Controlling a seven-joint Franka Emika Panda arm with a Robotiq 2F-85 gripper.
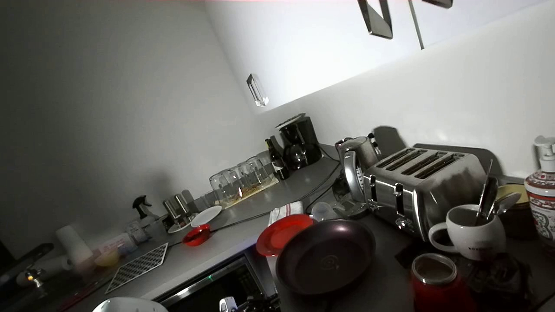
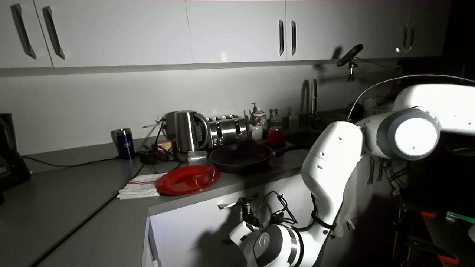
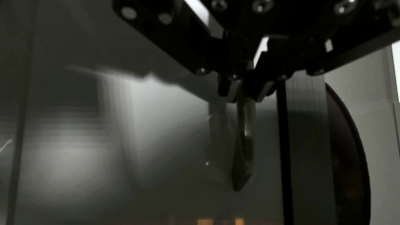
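In the wrist view my gripper is shut around one end of a metal bar handle [image 3: 245, 146], which runs down the picture from between the fingertips. Exterior view 2 shows the gripper [image 2: 243, 205] low in front of the white cabinet front [image 2: 187, 227], below the counter edge. Part of the handle [image 2: 227, 205] sticks out to its left there. The fingers' exact hold is too small to make out from that side. Only a sliver of the arm end [image 1: 227, 304] shows at the bottom of exterior view 1.
Above sits the counter, with a dark pan [image 2: 242, 156] and a red plate [image 2: 189, 180] near its edge. A folded towel [image 2: 140, 186], kettle [image 2: 185, 131] and toaster [image 2: 227, 129] stand behind. A dark gap [image 3: 284, 157] runs beside the counter edge in the wrist view.
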